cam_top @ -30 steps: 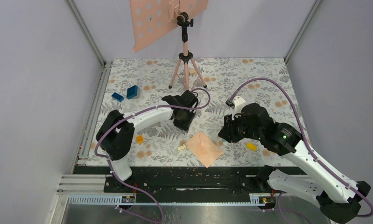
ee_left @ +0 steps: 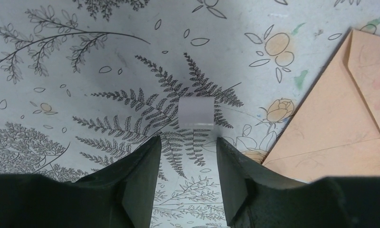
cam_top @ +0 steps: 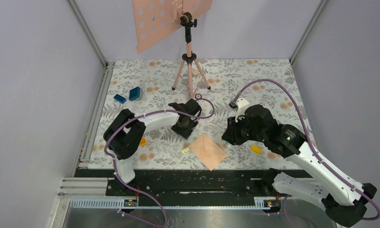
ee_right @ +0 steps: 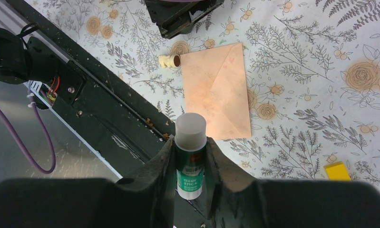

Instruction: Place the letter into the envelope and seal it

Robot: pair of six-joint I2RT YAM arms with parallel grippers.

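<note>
A peach envelope (cam_top: 208, 153) lies at the front middle of the patterned mat; its flap side faces up in the left wrist view (ee_left: 328, 123). My left gripper is low over bare mat left of the envelope, fingers apart, with nothing gripped; a small pale square (ee_left: 196, 112) shows just beyond the fingertips, unclear what it is. My right gripper hangs above the front of the mat, shut on an upright green-and-white glue stick (ee_right: 189, 171). No separate letter is distinguishable.
A cream object (cam_top: 185, 150) lies beside the envelope's left corner. A yellow block (cam_top: 256, 148) is to the right, an orange one (cam_top: 142, 141) left. Blue containers (cam_top: 134, 93) stand back left; a pink tripod (cam_top: 189, 71) stands at the back. The right middle is partly covered by my right arm.
My left arm has moved toward the front of the mat, lower in the top view, nearer the envelope. My right arm has not visibly moved.
</note>
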